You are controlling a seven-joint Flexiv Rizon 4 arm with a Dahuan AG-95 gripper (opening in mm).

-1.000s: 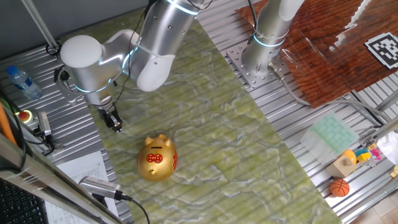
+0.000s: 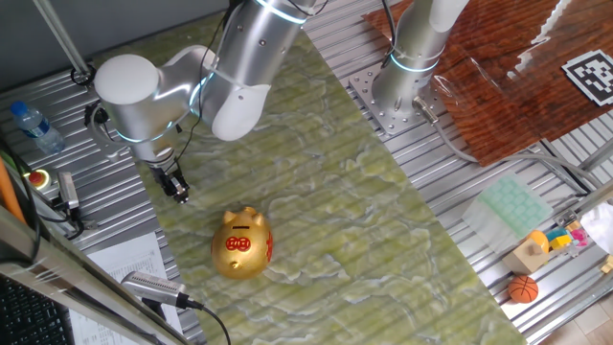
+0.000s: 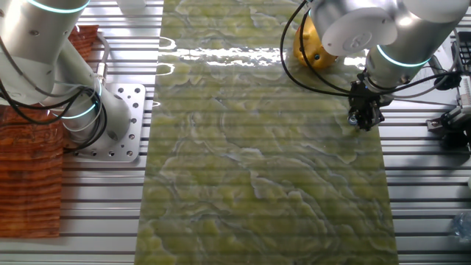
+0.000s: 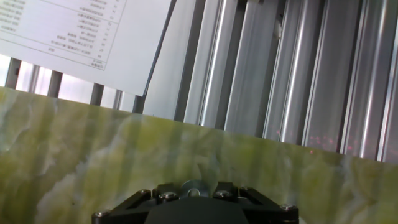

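A gold piggy bank [image 2: 241,245] with red markings and a dark slot on top stands on the green marbled mat. Up and to the left of it, near the mat's edge, hangs my black gripper [image 2: 182,197], apart from the bank. The second exterior view has the gripper [image 3: 355,121] pointing down, with the bank [image 3: 316,48] partly hidden behind the arm and cables. At the bottom of the wrist view, a small round grey piece shows between the dark finger parts [image 4: 166,196]. Whether it is held or part of the gripper is unclear, as is how far the gripper is open.
Printed paper [image 4: 81,37] lies on the ribbed metal table beside the mat. A bottle [image 2: 38,127] and a camera on a bracket [image 2: 155,287] stand left. My arm's base [image 2: 393,101], a pale green box [image 2: 508,206] and small toys are right. Much of the mat is clear.
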